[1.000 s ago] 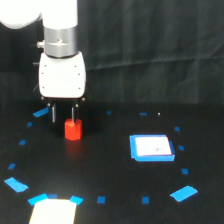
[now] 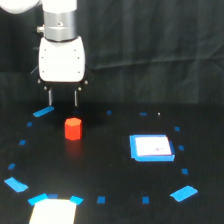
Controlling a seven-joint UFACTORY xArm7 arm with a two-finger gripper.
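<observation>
My gripper [image 2: 62, 95] hangs open at the upper left of the camera view, its two fingers apart with nothing between them. Below it and a little to its right, a red hexagonal block [image 2: 73, 129] sits on the black table, clear of the fingertips. To the right lies a white rectangle with a blue border [image 2: 152, 147].
A pale cream square [image 2: 52, 212] lies at the bottom left, cut off by the frame's edge. Blue tape marks are scattered over the dark table [image 2: 110, 170]. A dark curtain hangs behind. The middle of the table is clear.
My gripper has moved up, away from the red block, which is now fully in sight in the same place.
</observation>
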